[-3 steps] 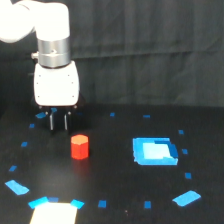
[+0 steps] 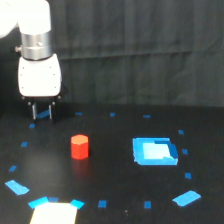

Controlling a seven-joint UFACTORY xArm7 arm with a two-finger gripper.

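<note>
A red hexagonal block [image 2: 80, 147] rests on the black table, left of the middle in the camera view. My gripper [image 2: 42, 111] hangs at the far left, up and to the left of the block in the view and apart from it. Its two dark fingers stand apart, and nothing shows between them. To the right of the block lies a blue square tray [image 2: 138, 152] with a pale inside.
Small blue marks dot the dark table. Light blue tape pieces lie at left [image 2: 16, 187] and right [image 2: 186, 198]. A whitish square [image 2: 54, 213] with blue corners sits at the front left edge. Between block and tray the table is clear.
My gripper has moved left and a little up in the view, away from the red block. The block and the blue tray have stayed in place.
</note>
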